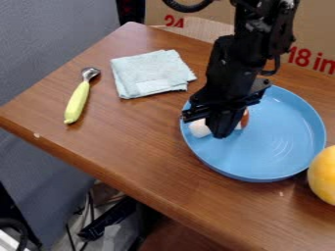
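Note:
The black robot gripper [217, 123] hangs low over a blue plate [268, 147] on the right side of the wooden table. A small white and orange object [199, 127] sits at or under its fingertips, partly hidden by them; whether the fingers grip it I cannot tell.
A folded pale cloth [153, 73] lies toward the back. An ice-cream scoop with a yellow handle [77, 101] is at the left. A yellow round object [322, 175] stands at the right edge. The table's front left is clear. A cardboard box [301, 59] stands behind.

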